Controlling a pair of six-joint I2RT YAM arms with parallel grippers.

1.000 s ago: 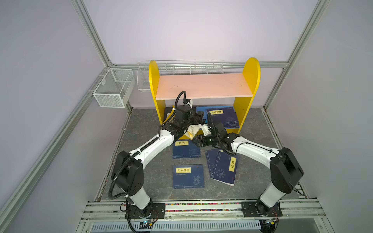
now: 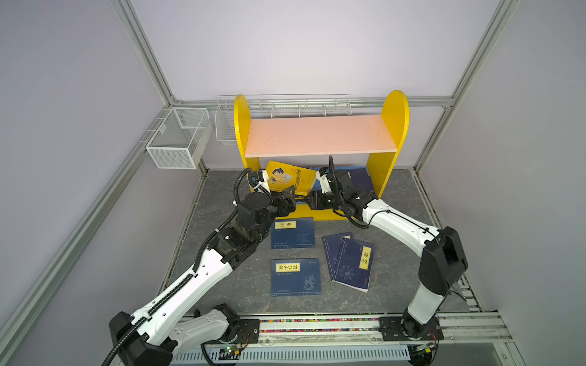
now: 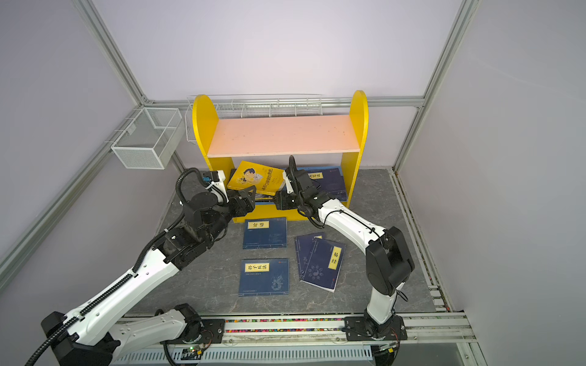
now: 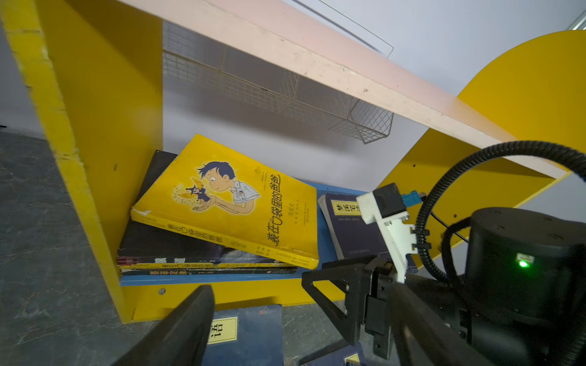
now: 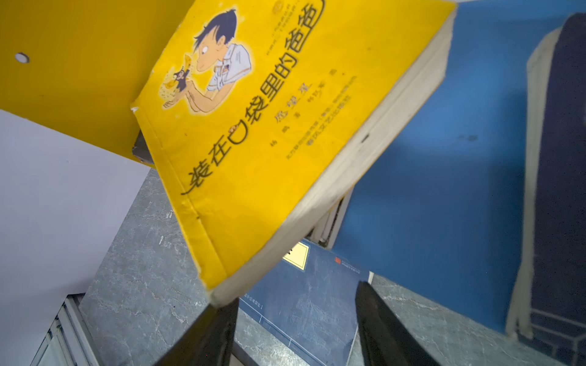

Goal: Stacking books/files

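The yellow book (image 4: 244, 201) lies closed and slanted across a dark book pile (image 4: 195, 250) on the shelf unit's blue bottom board (image 5: 439, 158). Its near right corner overhangs the pile in the left wrist view. My left gripper (image 2: 289, 201) is open in front of the shelf, nothing between its fingers. Beside the book's right end, my right gripper (image 2: 312, 200) stands open too. Its left finger (image 5: 210, 335) is right by the book's corner in the right wrist view; whether they touch I cannot tell. The gap between those fingers is empty.
A dark blue book (image 4: 354, 222) lies at the shelf's right side. Several blue books rest on the grey floor, among them the front one (image 2: 296, 277) and the right-hand one (image 2: 354, 263). The pink upper shelf (image 2: 320, 135) is bare. A white wire basket (image 2: 180, 137) hangs left.
The yellow book, earlier spread open with pages showing, has fallen closed and settled onto the pile. My left gripper has backed away to the left; the right one has shifted slightly.
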